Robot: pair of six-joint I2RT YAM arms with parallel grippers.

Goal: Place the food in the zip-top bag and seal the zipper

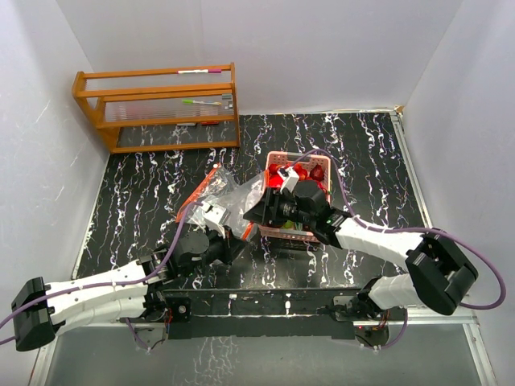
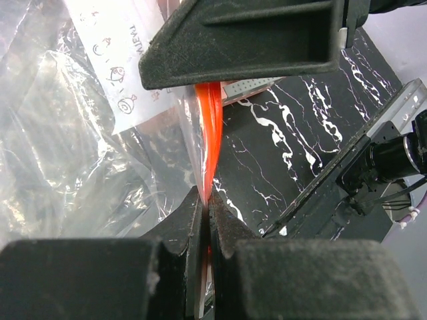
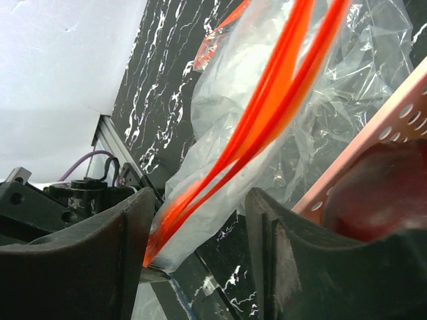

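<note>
The clear zip bag (image 1: pixel 237 197) with orange zipper strips (image 3: pixel 267 120) stretches between my grippers. My left gripper (image 1: pixel 229 240) is shut on the end of an orange strip, shown at its fingertips (image 2: pixel 205 217) in the left wrist view. My right gripper (image 1: pixel 265 209) hovers over the bag's right edge; in the right wrist view its fingers stand apart around the orange strips and plastic. Red food (image 1: pixel 318 172) lies in the pink basket (image 1: pixel 291 155), partly hidden by my right arm.
A wooden rack (image 1: pixel 173 146) stands at the back left, an orange strip (image 1: pixel 193 193) runs along the left edge of the bag, and free dark table (image 1: pixel 370 161) is at the right.
</note>
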